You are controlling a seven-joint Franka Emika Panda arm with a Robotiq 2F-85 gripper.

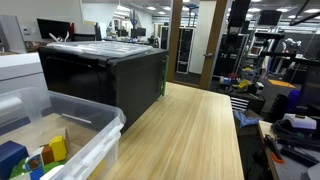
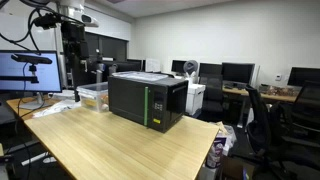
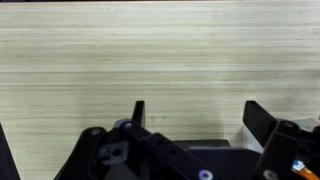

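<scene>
My gripper hangs over the bare wooden table, its two dark fingers (image 3: 138, 114) spread wide in the wrist view. Only pale wood grain shows between them, so it is open and empty. A black microwave (image 2: 140, 100) with a green strip along its front edge stands on the table (image 2: 120, 150). Beside it is a clear plastic bin (image 1: 90, 112), holding several coloured blocks, among them a yellow one (image 1: 57, 147) and a blue one (image 1: 11, 155). The bin's edge also shows at the lower right of the wrist view.
In front of the microwave, the table (image 1: 190, 135) is clear. Flat items (image 2: 137, 76) lie on top of the microwave. Office chairs (image 2: 275, 125) and monitors (image 2: 305, 77) stand beyond the table, and a cluttered black surface lies past its right side in exterior view 1.
</scene>
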